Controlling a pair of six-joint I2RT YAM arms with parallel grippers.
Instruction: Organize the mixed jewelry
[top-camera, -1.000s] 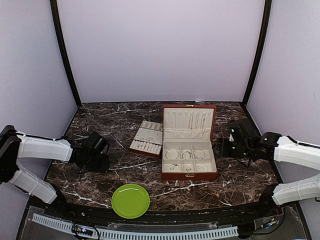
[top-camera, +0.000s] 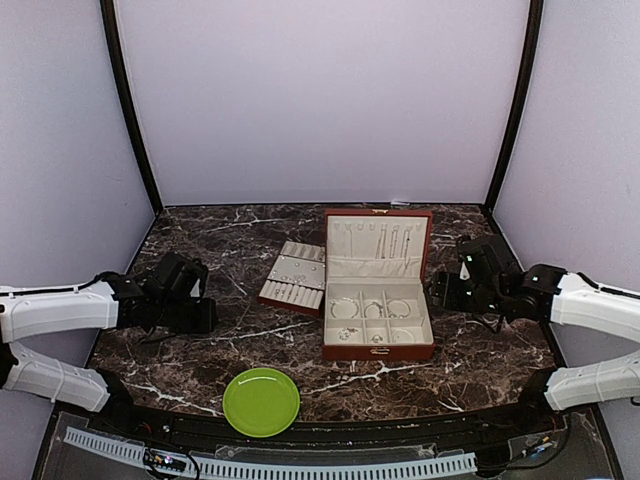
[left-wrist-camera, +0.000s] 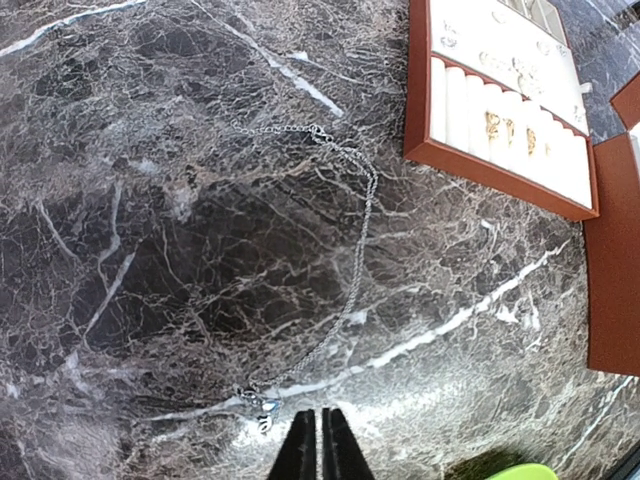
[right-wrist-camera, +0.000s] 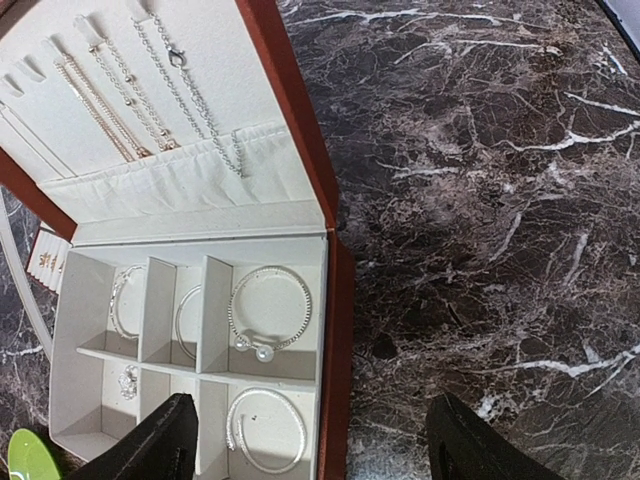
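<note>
A thin silver chain necklace (left-wrist-camera: 362, 235) lies in a loose curve on the marble table, its pendant end (left-wrist-camera: 265, 408) nearest my left gripper. That gripper hangs over the table with its fingertips close together, a narrow gap between them and no jewelry there. The open jewelry box (top-camera: 378, 352) has necklaces (right-wrist-camera: 185, 85) hanging in its lid and bracelets (right-wrist-camera: 270, 342) in its compartments. Rings (left-wrist-camera: 510, 130) and small earrings sit in the separate tray (left-wrist-camera: 500, 175). Right of the box, my right gripper stands wide open and empty.
A green plate (top-camera: 261, 402) lies at the front of the table, left of the box. The tray is close to the box's left side. Bare marble (right-wrist-camera: 470, 280) stretches right of the box, and the table's back left is clear.
My left arm has shifted slightly left and up from its earlier place, its forearm now lying at another angle. The right arm, box, tray and plate have stayed put.
</note>
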